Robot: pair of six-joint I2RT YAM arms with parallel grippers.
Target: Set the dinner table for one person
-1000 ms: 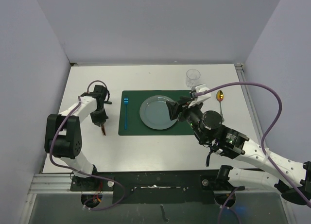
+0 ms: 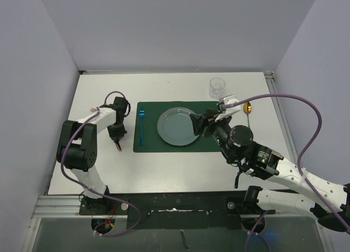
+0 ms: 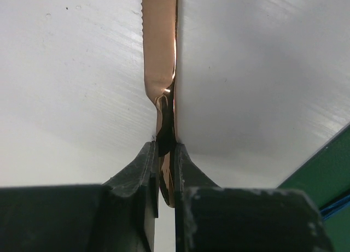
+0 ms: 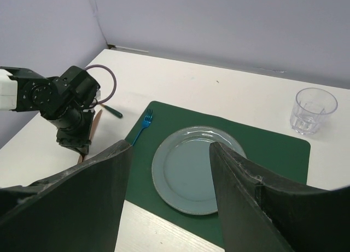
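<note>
My left gripper is shut on the handle of a copper-coloured knife [image 3: 159,44] at the white table, left of the green placemat [image 2: 158,149]. A blue fork [image 2: 142,126] lies on the mat left of the grey plate [image 2: 176,126]. The clear glass [image 2: 217,87] stands behind the mat at the right, and a gold spoon [image 2: 248,107] lies right of the mat, partly hidden by the right arm. My right gripper [image 2: 198,122] is open above the plate's right side, with nothing between its fingers in its wrist view [image 4: 170,153].
A dark green-handled item [image 4: 112,111] lies behind my left gripper, mostly hidden in the top view. The front strip of the table [image 2: 164,173] is clear. Walls stand at both sides and behind.
My left arm has moved slightly to the right, toward the mat. The right arm has shifted very slightly; the tableware on the mat is unchanged.
</note>
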